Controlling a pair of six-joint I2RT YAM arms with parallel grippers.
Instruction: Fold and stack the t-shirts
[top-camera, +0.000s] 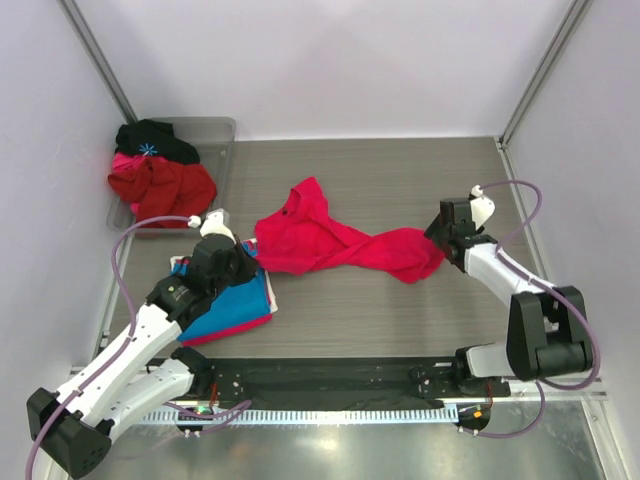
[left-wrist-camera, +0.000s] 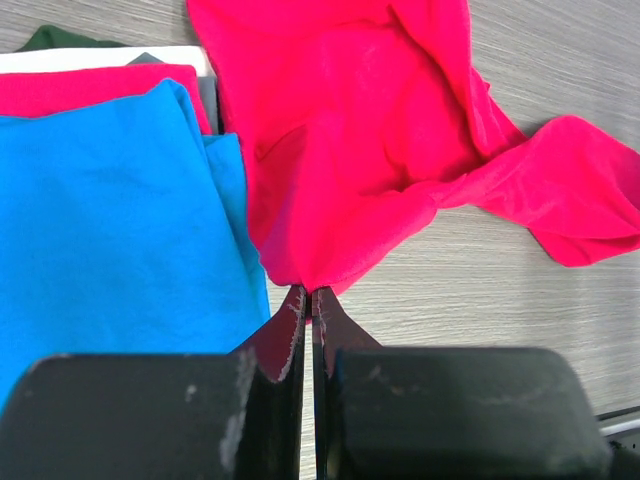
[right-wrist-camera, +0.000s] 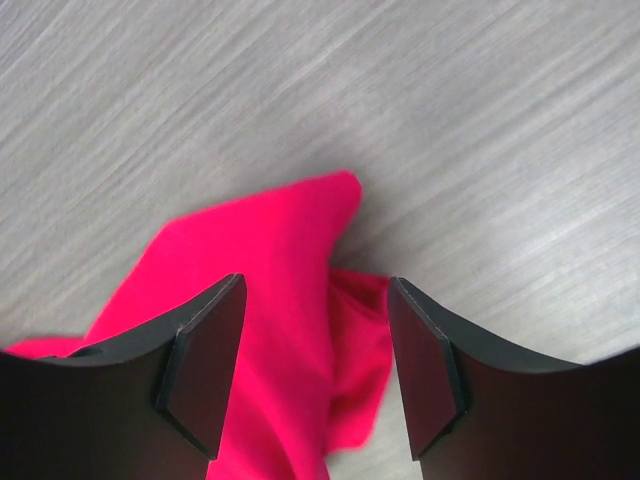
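Note:
A crumpled pinkish-red t-shirt (top-camera: 322, 240) stretches across the middle of the table, bunched at left and twisted toward the right. At its near left end my left gripper (top-camera: 252, 262) is shut, and the left wrist view shows a pinch of the red cloth (left-wrist-camera: 340, 220) between the fingertips. Over the shirt's right end my right gripper (top-camera: 434, 240) stands open; in the right wrist view a raised fold of red cloth (right-wrist-camera: 290, 240) lies between and beyond its parted fingers. The folded stack, with a blue shirt (left-wrist-camera: 110, 220) on top, is partly hidden under the left arm.
At the back left a grey bin (top-camera: 222, 152) holds more clothes, including a dark red garment (top-camera: 165, 190) and a black one (top-camera: 158, 140). Bare table (top-camera: 400, 175) lies behind the shirt and in front of it.

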